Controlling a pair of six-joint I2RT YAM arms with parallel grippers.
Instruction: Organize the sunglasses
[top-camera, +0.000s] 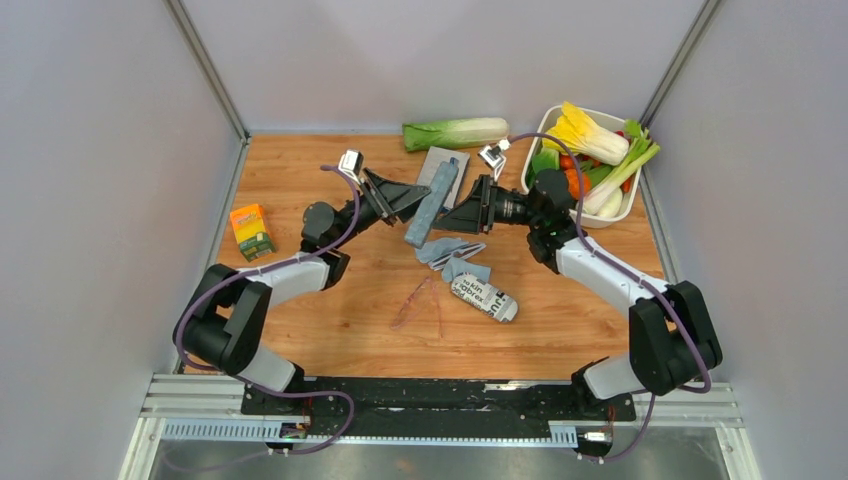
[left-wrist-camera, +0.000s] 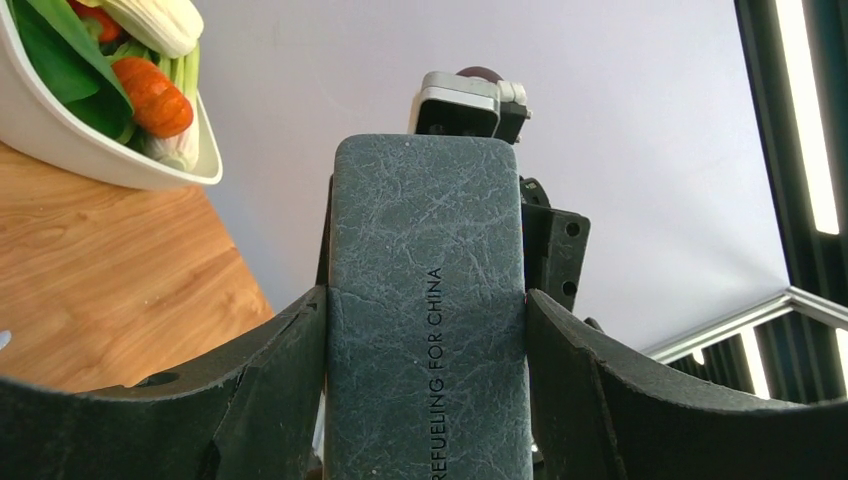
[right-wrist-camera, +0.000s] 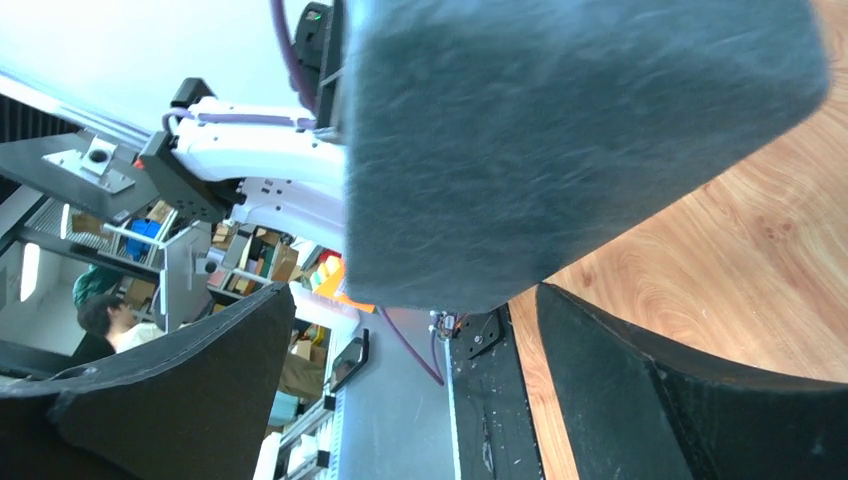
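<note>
Pink, clear-looking sunglasses (top-camera: 418, 303) lie on the table's front middle. Above the table hangs a long grey-blue case (top-camera: 432, 200) printed "REFUELING FOR CHINA"; in the left wrist view the case (left-wrist-camera: 428, 230) fills the space between both fingers. My left gripper is shut on it. From the other side faces my right gripper, its fingers spread with nothing held. The case (right-wrist-camera: 560, 150) looms just beyond those fingertips in the right wrist view. No seam or opening shows on the case's visible faces.
Below the case lies a blue cloth (top-camera: 464, 269) with pale-framed sunglasses, beside a white printed container. Behind stand a grey notebook (top-camera: 436, 165), a leafy vegetable (top-camera: 456, 133) and a vegetable basket (top-camera: 630, 205). A yellow-green box (top-camera: 252, 231) is far left.
</note>
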